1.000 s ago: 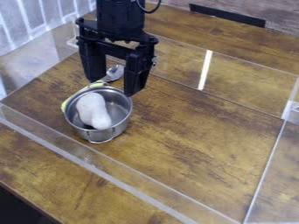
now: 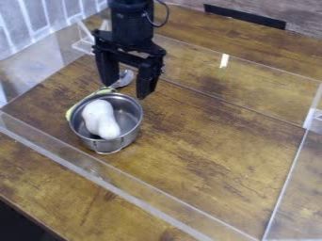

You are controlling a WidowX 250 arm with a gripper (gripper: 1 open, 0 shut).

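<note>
My gripper (image 2: pixel 127 75) is a black arm end hanging above and behind a steel pot, open, its fingers spread. The pot (image 2: pixel 123 135) stands on the wooden surface at left of centre with a white elongated object (image 2: pixel 101 120) inside. A small silver utensil (image 2: pixel 122 77), partly hidden by the gripper, lies behind the pot, and something yellow-green shows at the pot's left edge.
Clear plastic walls border the wooden work area on the left, back, right and front. The middle and right of the wood are clear.
My gripper has moved back, away from the pot, and looks smaller. The pot and the white object have stayed in place.
</note>
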